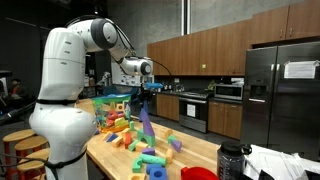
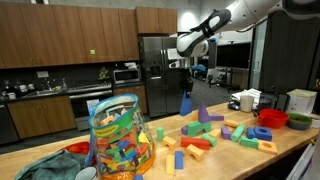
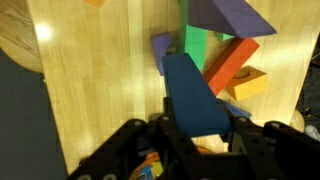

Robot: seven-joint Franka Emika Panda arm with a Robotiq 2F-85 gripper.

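Note:
A blue block (image 3: 195, 95) is pinched between the fingers of my gripper in the wrist view. In exterior view 2 the same blue block (image 2: 185, 105) hangs upright below my gripper (image 2: 183, 91), above the wooden table (image 2: 228, 160). Loose coloured pieces lie beneath and around it, including a purple piece (image 3: 235, 14), a red block (image 3: 231, 64) and an orange block (image 3: 249, 85). A clear container with coloured blocks (image 2: 122, 138) stands left of the held block in exterior view 2. The wrist view shows only part of that container's contents, at its bottom edge.
Red (image 2: 271, 119) and green bowls (image 2: 299, 122) stand at the table's right side in exterior view 2. A black canister (image 1: 231, 161) and a white cloth (image 1: 276, 163) occupy the right in exterior view 1. Bare wood shows between scattered blocks.

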